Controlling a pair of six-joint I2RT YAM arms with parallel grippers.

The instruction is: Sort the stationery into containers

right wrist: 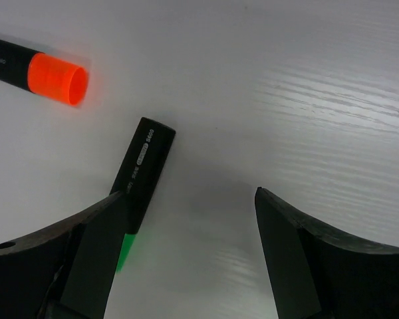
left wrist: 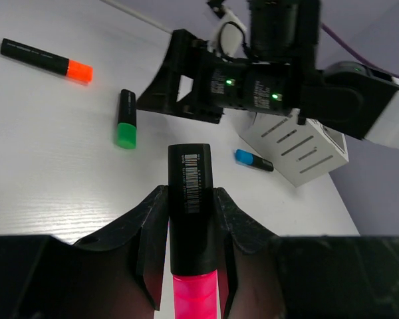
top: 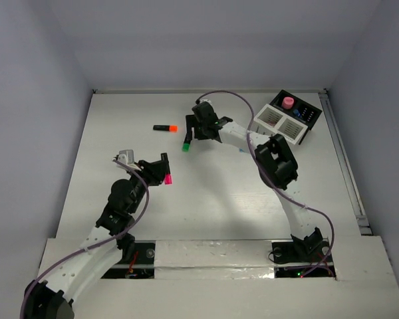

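Observation:
A black highlighter with a pink cap (left wrist: pixel 193 219) is held between the fingers of my left gripper (top: pixel 163 171), which is shut on it at the left of the table. My right gripper (top: pixel 189 126) stands open by the black highlighter with a green cap (right wrist: pixel 143 169). In the right wrist view that highlighter lies close to the left finger (right wrist: pixel 96 246), which hides part of it. The orange-capped highlighter (top: pixel 165 128) lies free farther left. A blue-capped highlighter (left wrist: pixel 254 160) rests beside the white container, mostly covered by the right arm in the top view.
At the back right stand a white slotted container (top: pixel 292 135) and a black tray (top: pixel 311 114) holding a pink round item (top: pixel 288 103) and something small and blue (top: pixel 295 112). The right arm spans the table's right half. Front middle table is clear.

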